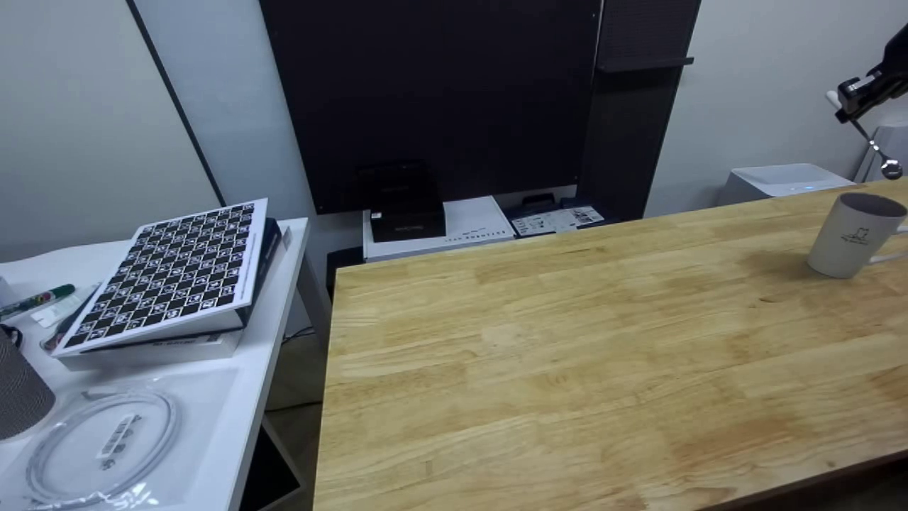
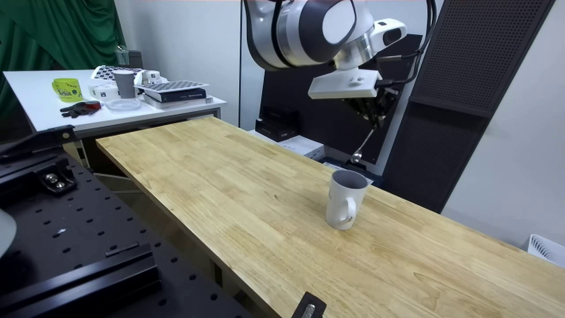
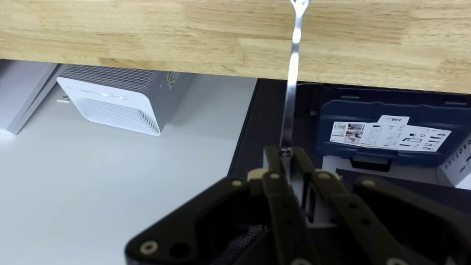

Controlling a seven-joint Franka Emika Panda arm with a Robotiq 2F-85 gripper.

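My gripper is shut on the handle of a metal spoon (image 3: 290,84), which has a pale grip end. In exterior view 1 the spoon's round bowl (image 1: 891,169) hangs downward at the far right, above the table's back edge. A white mug (image 2: 345,200) with a small printed drawing stands upright on the wooden table, its handle facing the camera in exterior view 2. There, the spoon (image 2: 360,151) hangs in the air higher than the mug's rim and apart from it. The mug is out of the wrist view.
The wooden table (image 1: 553,366) is bare apart from the mug. Beyond its back edge are a white appliance (image 3: 119,97) and a dark blue case (image 3: 393,128). A white side table (image 2: 32,87) at the far end bears a cup, a green mug and stacked boxes.
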